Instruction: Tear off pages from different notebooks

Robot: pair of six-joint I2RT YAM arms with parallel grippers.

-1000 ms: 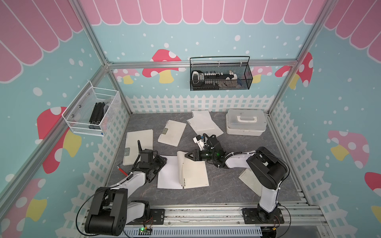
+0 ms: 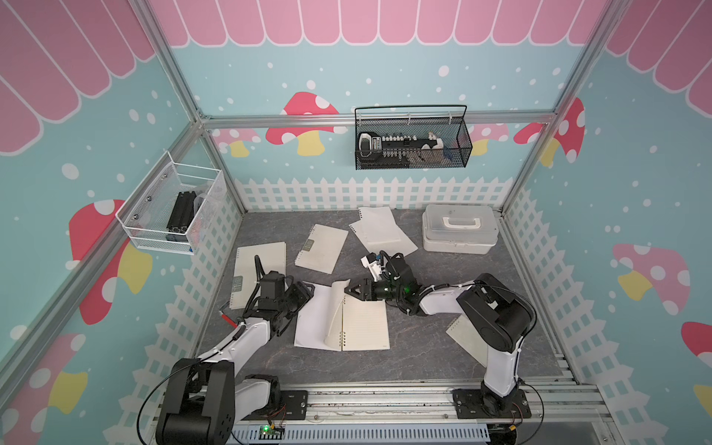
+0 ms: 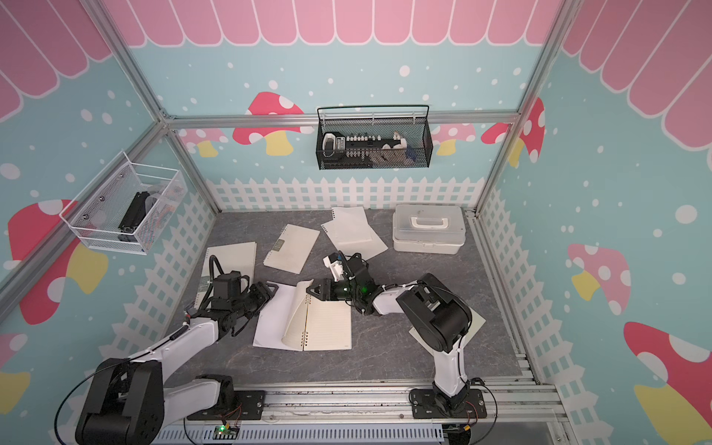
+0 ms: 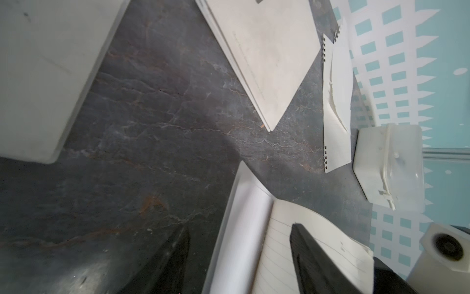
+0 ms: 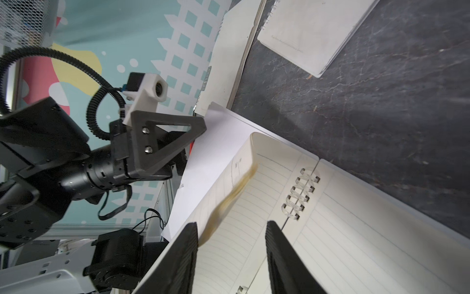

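An open spiral notebook [image 2: 365,326] lies front centre, lined cream pages on the right, a white sheet or cover [image 2: 311,322] on the left. One lined page [image 5: 230,181] curls up beside the rings. My right gripper is open above it, near the curled page. My left gripper stands open at the notebook's left upper part, its fingertips either side of the white edge in the left wrist view; whether they touch paper is unclear.
Other notebooks [image 2: 258,274] [image 2: 321,248] lie left and behind. Loose torn sheets [image 2: 382,230] and a lidded box [image 2: 460,228] stand at the back. Another pad [image 2: 467,337] lies under the right arm. Baskets hang on the walls.
My left gripper has moved up and away from the front edge. The notebook has shifted slightly, and the curled page stands differently; my right arm has barely moved.
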